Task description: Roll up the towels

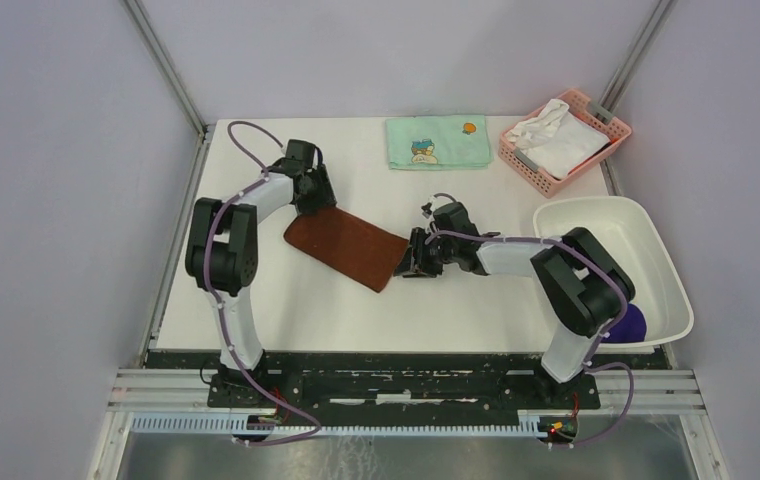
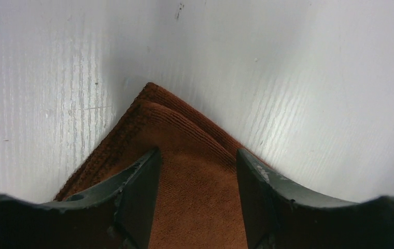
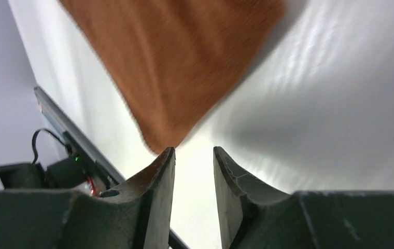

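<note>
A folded brown towel (image 1: 351, 243) lies aslant in the middle of the table, its left end farther back than its right. My left gripper (image 1: 321, 205) is over its back left end; in the left wrist view the parted fingers (image 2: 138, 199) stand above the folded brown cloth (image 2: 195, 207), and nothing shows gripped. At the towel's right end is my right gripper (image 1: 408, 262). The right wrist view shows its fingers (image 3: 158, 197) a small gap apart, with bare table between them and the towel's corner (image 3: 164, 137) just beyond.
A folded green towel (image 1: 446, 150) lies at the back of the table. A pink basket (image 1: 531, 172) with white cloths stands at the back right. On the right, a white bin (image 1: 646, 235) holds a purple roll (image 1: 626, 325). The front of the table is clear.
</note>
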